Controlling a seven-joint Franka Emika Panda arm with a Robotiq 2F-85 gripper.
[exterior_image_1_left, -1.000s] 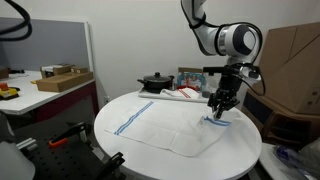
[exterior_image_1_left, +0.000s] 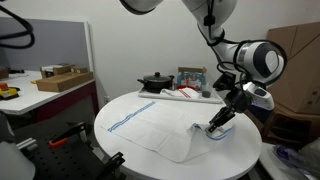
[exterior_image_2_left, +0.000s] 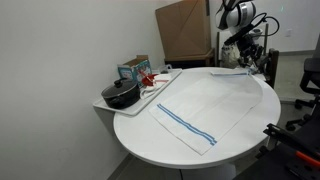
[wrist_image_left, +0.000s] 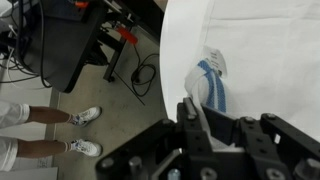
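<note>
A white cloth (exterior_image_1_left: 160, 128) with blue stripes lies spread across the round white table (exterior_image_1_left: 118, 107). Its right end is bunched up under my gripper (exterior_image_1_left: 212, 132). Seen from the wrist, my gripper is shut on a raised fold of the cloth (wrist_image_left: 211, 86), whose blue stripe shows between and beyond the fingers. The rest of the cloth stays flat on the table. In the second exterior view the near striped end of the cloth (exterior_image_2_left: 187, 128) lies flat, while my arm is far off at the back.
A black lidded pot (exterior_image_2_left: 121, 94) stands on a tray (exterior_image_2_left: 143, 103) along the table's edge, with a box and small items beyond it. The table's front is bare. In the wrist view, someone's legs and white shoes (wrist_image_left: 87, 147) show beside the table.
My gripper has moved down and toward the near side of the table in the first exterior view. The cloth's held end has come with it and is bunched nearer the front.
</note>
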